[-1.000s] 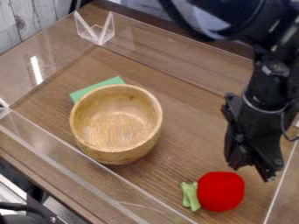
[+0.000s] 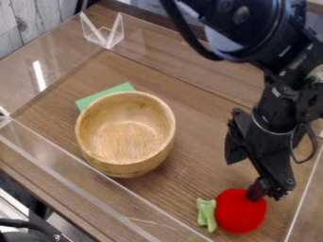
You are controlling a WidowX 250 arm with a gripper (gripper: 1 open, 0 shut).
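Observation:
A round red object (image 2: 240,213) with a pale green top (image 2: 207,212) lies at the bottom right of the table. My black gripper (image 2: 246,175) hangs right over it from the arm at the right, its lower end at the red object's upper edge. The gripper is open; whether its fingertips touch the red object is hard to tell. A tan bowl (image 2: 124,132) sits left of the gripper.
A flat green object (image 2: 98,99) lies behind the bowl. A clear V-shaped plastic piece (image 2: 101,30) stands at the back left. The wooden table is clear between bowl and arm and toward the back.
The gripper has shifted and now hangs closer over the red object, its dark fingers more in view. The bowl and green object have not moved.

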